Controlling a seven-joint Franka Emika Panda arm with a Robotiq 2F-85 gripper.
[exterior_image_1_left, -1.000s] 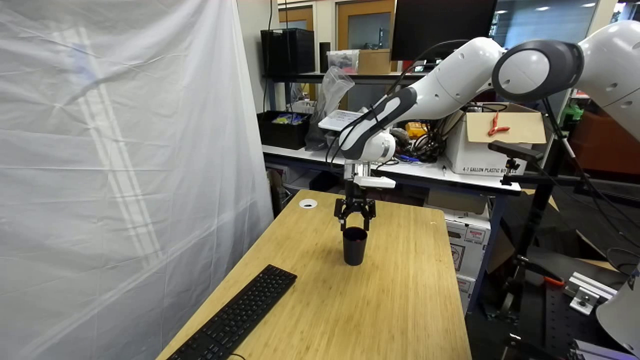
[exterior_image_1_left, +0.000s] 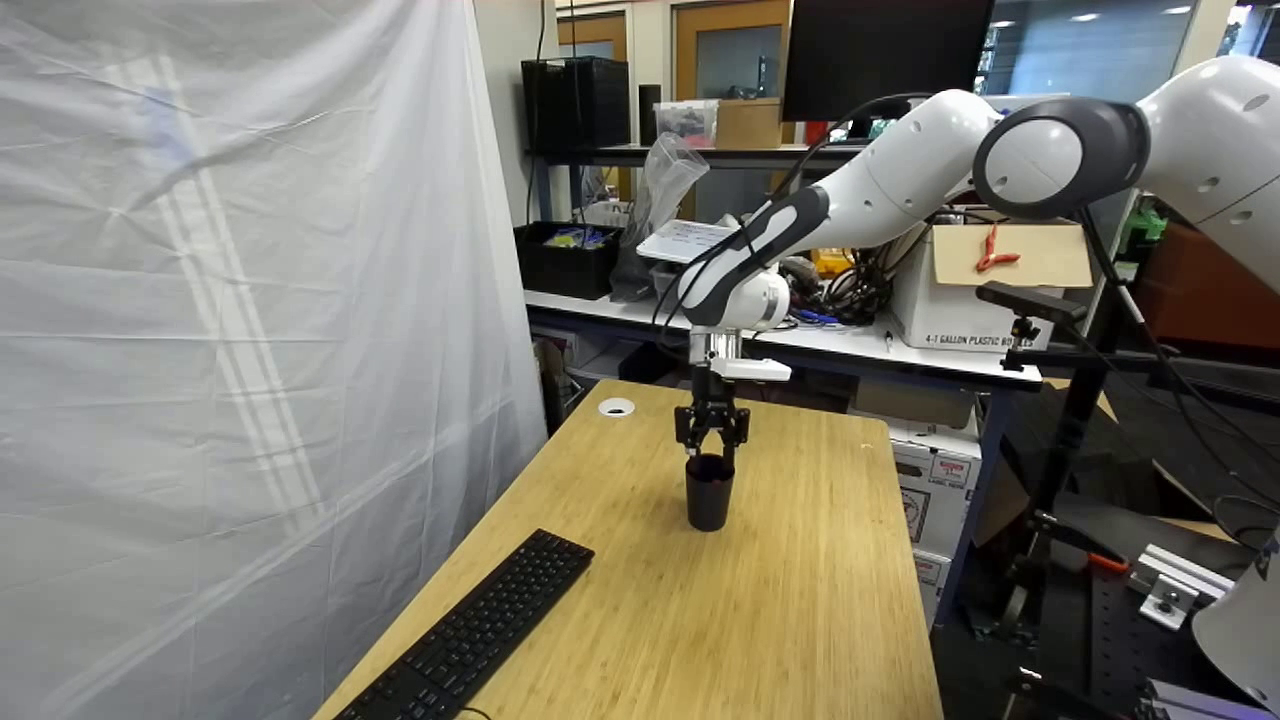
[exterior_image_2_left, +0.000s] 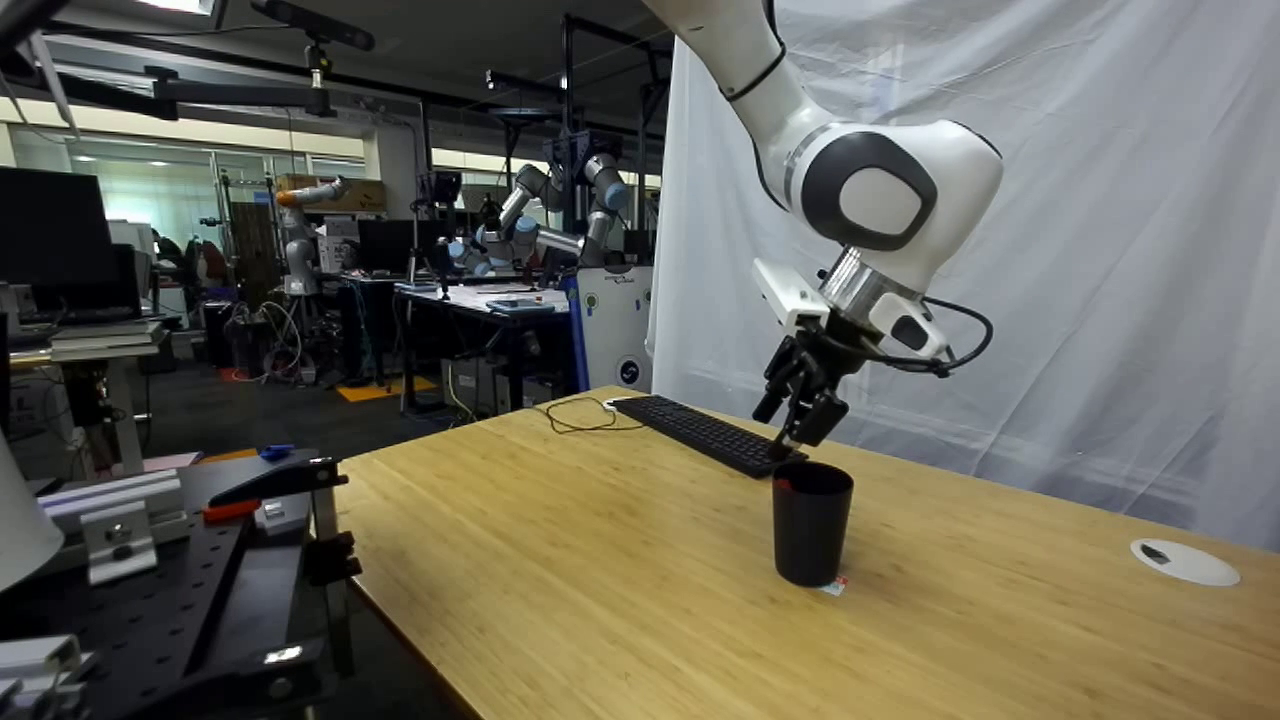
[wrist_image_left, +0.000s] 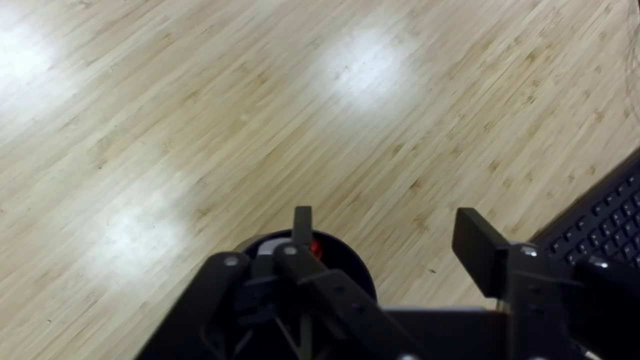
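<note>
A black cup (exterior_image_1_left: 709, 494) stands upright on the wooden table. Something red (exterior_image_2_left: 785, 485) shows inside it at the rim, and the wrist view also shows a pale part of my gripper's finger over its mouth. My gripper (exterior_image_1_left: 711, 451) points down at the cup's top, its fingers apart. In the wrist view one finger (wrist_image_left: 303, 223) overlaps the cup's mouth, while the other finger (wrist_image_left: 480, 252) lies off to the right over bare table. Whether a fingertip reaches below the rim or touches the cup, I cannot tell. Nothing shows held between the fingers.
A black keyboard (exterior_image_1_left: 474, 630) lies along the table's curtain side. A white round disc (exterior_image_1_left: 615, 407) is set near the far left corner. Beside the cup's base lies a small coloured scrap (exterior_image_2_left: 835, 586). Much of the table is bare.
My gripper's fingers have come closer together and sit slightly lower at the cup's mouth. The upper arm has shifted a little. The cup stays in place.
</note>
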